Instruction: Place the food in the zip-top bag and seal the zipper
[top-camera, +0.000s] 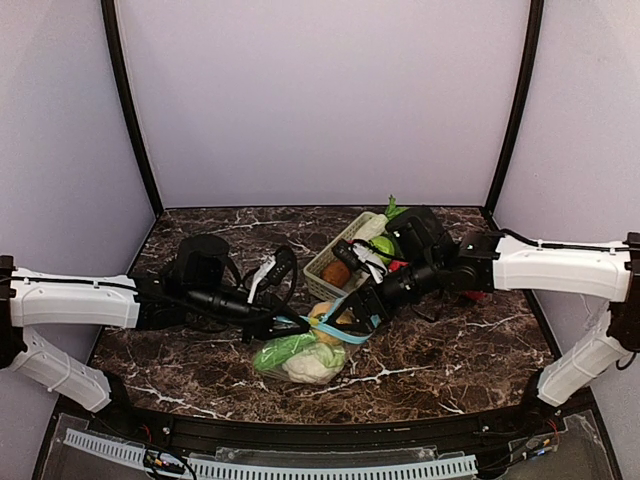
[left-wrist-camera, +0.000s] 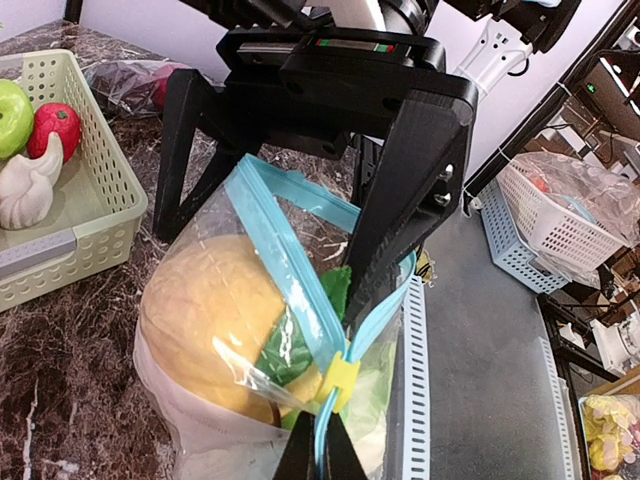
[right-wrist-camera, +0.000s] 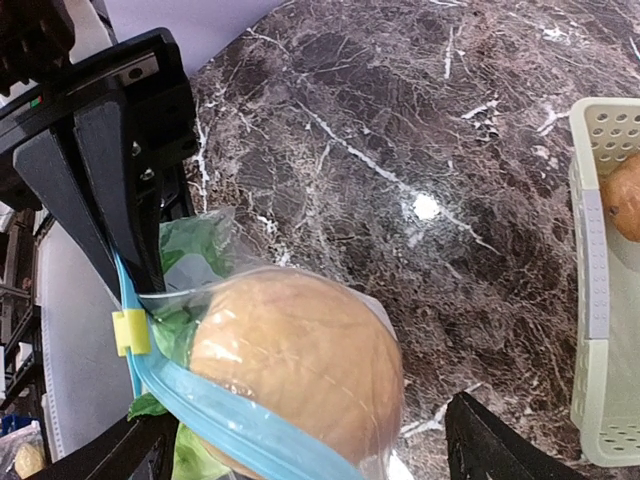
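Note:
The clear zip bag (top-camera: 268, 366) lies at the table's front middle, holding a round tan food (left-wrist-camera: 205, 320), a pale food (top-camera: 312, 366) and green leafy pieces (top-camera: 285, 348). Its blue zip strip (right-wrist-camera: 250, 420) gapes at the right wrist side; a yellow slider (left-wrist-camera: 339, 380) sits on it close to my left gripper. That left gripper is shut with the thin strip running between its fingers. My right gripper stands open over the bag mouth; in the left wrist view its two fingers (left-wrist-camera: 410, 190) straddle the gaping strip, one close above the slider.
Behind the bag stands a cream basket (left-wrist-camera: 110, 215) holding a green apple (left-wrist-camera: 14, 118), a red food (left-wrist-camera: 55, 130) and more. Another bag with something red (left-wrist-camera: 135, 85) lies to the right of it. Open table surrounds the bag at left and right.

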